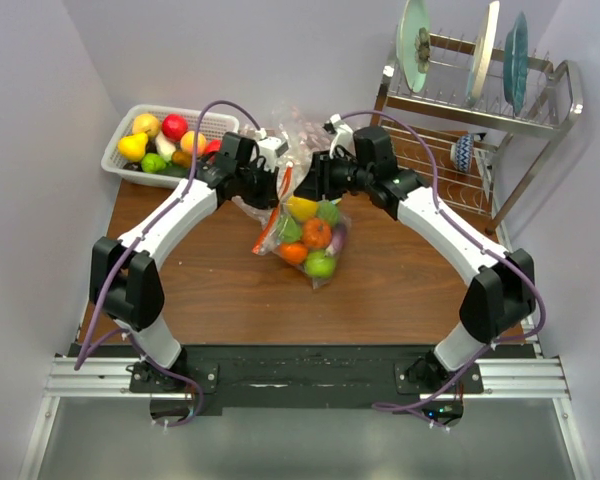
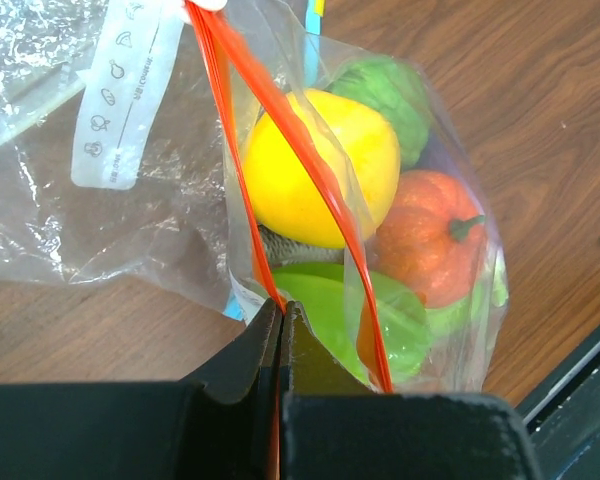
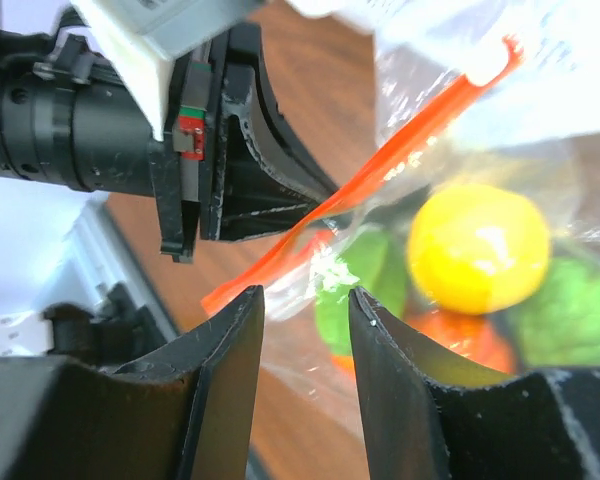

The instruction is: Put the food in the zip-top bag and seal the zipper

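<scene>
A clear zip-top bag (image 1: pixel 325 265) with orange zipper strips (image 2: pixel 330 190) lies at the middle of the table. Through its film show a yellow food piece (image 2: pixel 325 170), an orange pumpkin (image 2: pixel 430 238), a green pepper (image 2: pixel 330 315) and other green pieces. The left gripper is shut on the bag's orange zipper edge, near the middle of one side of the mouth; the two strips spread apart beyond the tips. Close beside the mouth, the right gripper stands part open above the bag, with film behind its fingers (image 3: pixel 235 360) and nothing clearly gripped.
A white basket (image 1: pixel 108 155) of several other foods stands at the back left. At the back right is a metal dish rack (image 1: pixel 570 95) with plates and a patterned cup (image 1: pixel 462 153). The front of the table (image 1: pixel 220 310) is bare.
</scene>
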